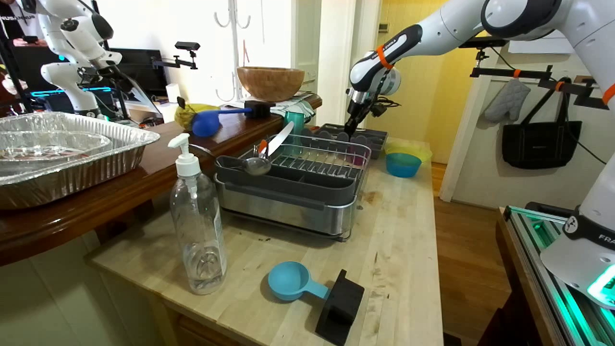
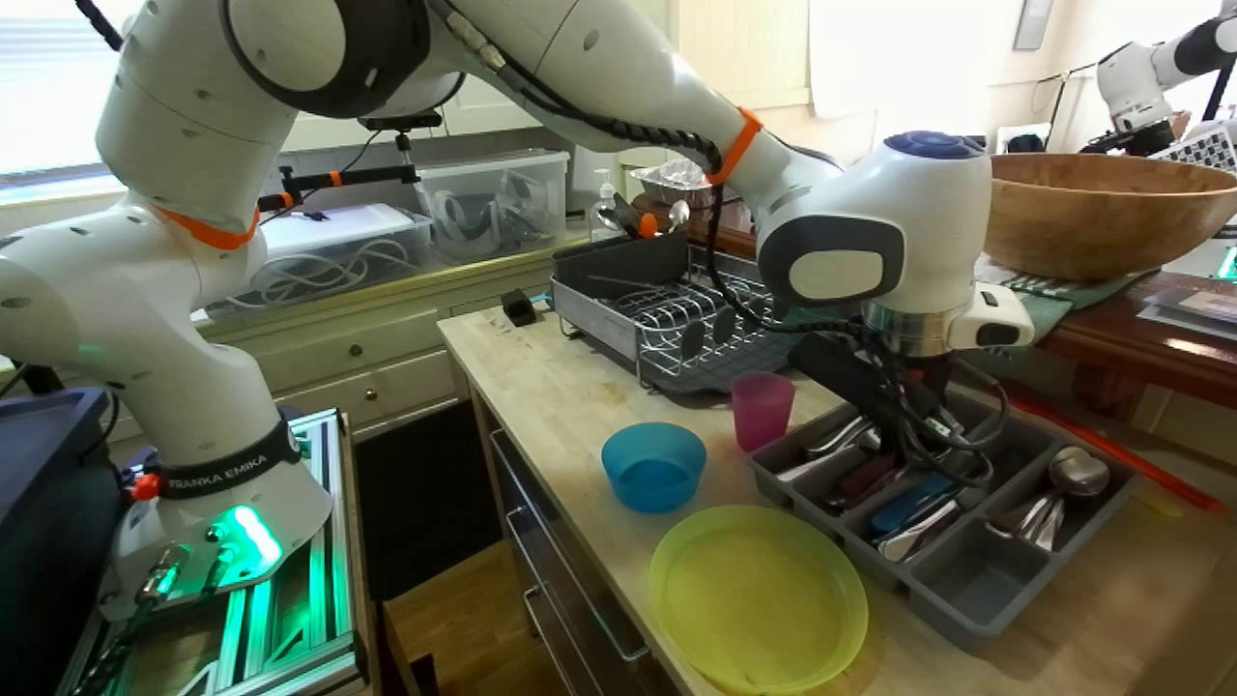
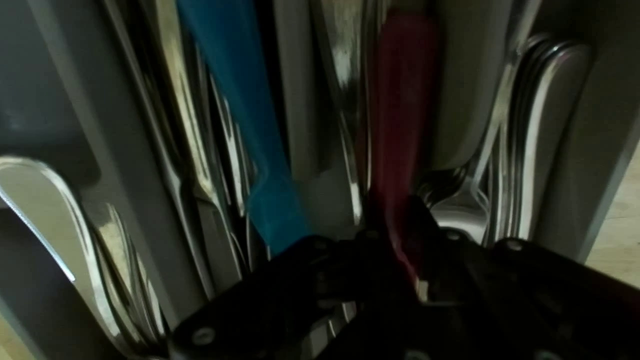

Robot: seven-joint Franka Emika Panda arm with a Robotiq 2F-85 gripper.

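Observation:
In the wrist view, a dark red utensil [image 3: 406,96] lies among cutlery, and its narrow lower part runs in between the dark fingers of my gripper. The gripper looks shut on it, though the view is dim. To the left lies a blue-handled utensil [image 3: 240,102], its end close to the gripper. Exterior view 2 has the hand pointing down into the grey cutlery tray [image 2: 986,615], its fingertips hidden by the wrist and cables. From exterior view 1, my gripper [image 1: 350,124] is small and dark at the tray's far side.
A pink cup [image 2: 762,410], a blue bowl [image 2: 652,464] and a yellow plate [image 2: 760,597] stand beside the tray. The dish rack [image 1: 282,196] is close by. Spoons [image 2: 1055,493] fill one tray compartment. Counter [image 1: 398,259] with a soap bottle and a blue scoop on it extends along the front.

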